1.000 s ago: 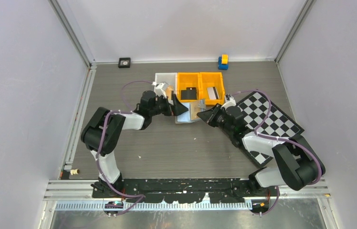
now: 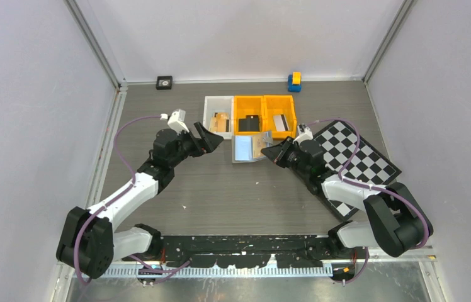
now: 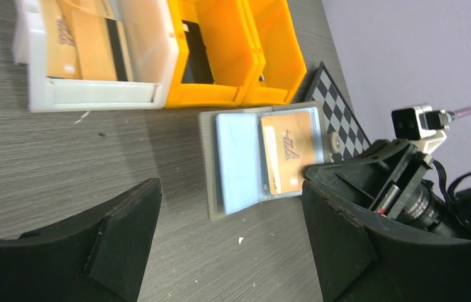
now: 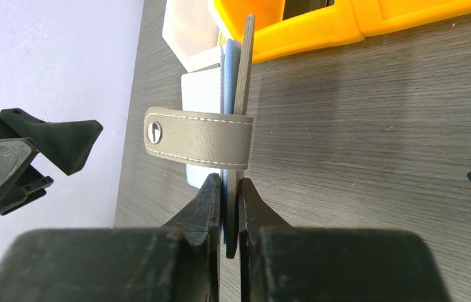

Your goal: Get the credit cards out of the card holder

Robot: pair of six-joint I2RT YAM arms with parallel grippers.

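The card holder (image 3: 209,167), opened out with clear sleeves and a taupe snap strap (image 4: 198,138), hangs above the table, in front of the bins. My right gripper is shut on its lower edge. Behind one sleeve shows a gold card (image 3: 293,154); a pale blue panel (image 3: 239,160) fills the sleeve beside it. To the left of the holder my left gripper (image 2: 209,137) stands open and apart from it, nothing between its fingers.
A white bin (image 2: 219,99) holds gold and dark cards (image 3: 85,41). Two yellow bins (image 2: 249,100) contain dark and pale cards (image 2: 281,122). A checkered board (image 2: 359,160) lies at the right. The table's front middle is clear.
My left gripper has drawn back to the left, away from the holder, and its fingers look wider apart. The right gripper has kept hold of the holder, shifting only slightly.
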